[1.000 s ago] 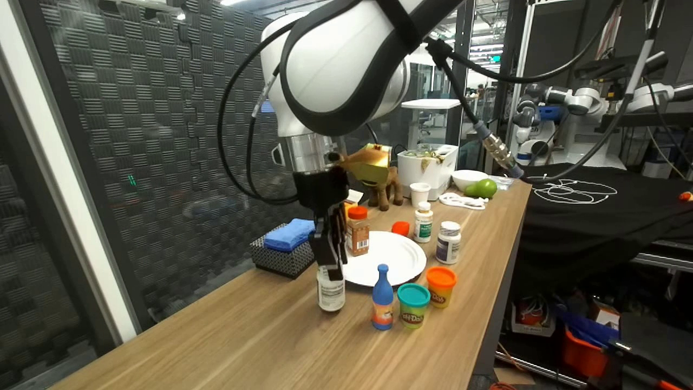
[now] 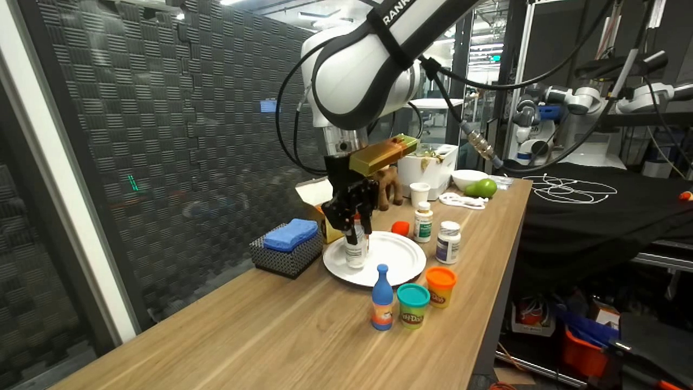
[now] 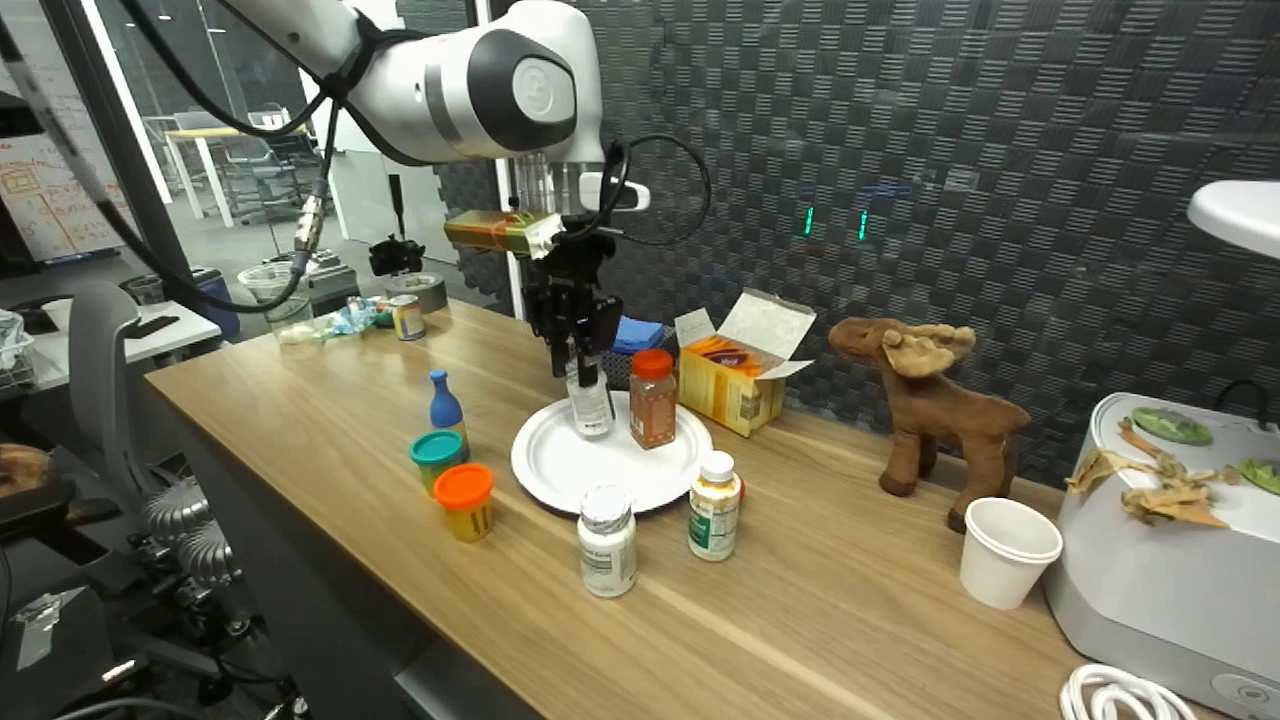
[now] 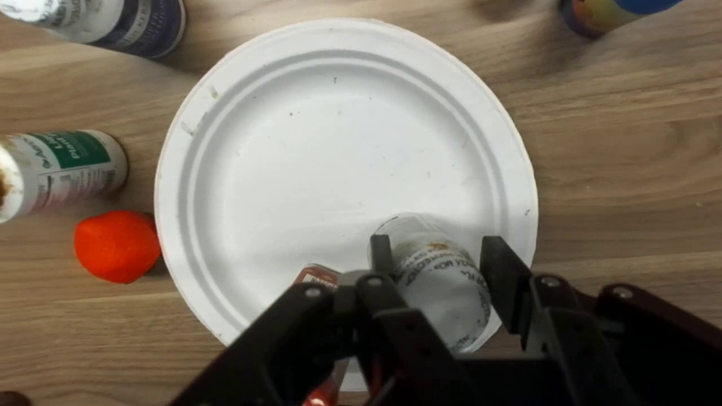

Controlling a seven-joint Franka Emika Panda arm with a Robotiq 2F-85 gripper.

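My gripper is shut on a white bottle with printed lettering, gripped around its top. In exterior view 2 the bottle is upright over the left back part of the white plate; whether its base touches the plate I cannot tell for sure. Close beside it on the plate stands a spice jar with a red lid, mostly hidden behind the gripper in exterior view 1. Much of the plate's middle is bare.
Two supplement bottles, a red ball-like thing, Play-Doh tubs and a blue toy bottle surround the plate. Behind are a yellow box and a basket with a blue sponge. The near left table is clear.
The white bottle, held in my gripper, has moved from the bare table left of the plate to over the plate, beside the red-lidded jar.
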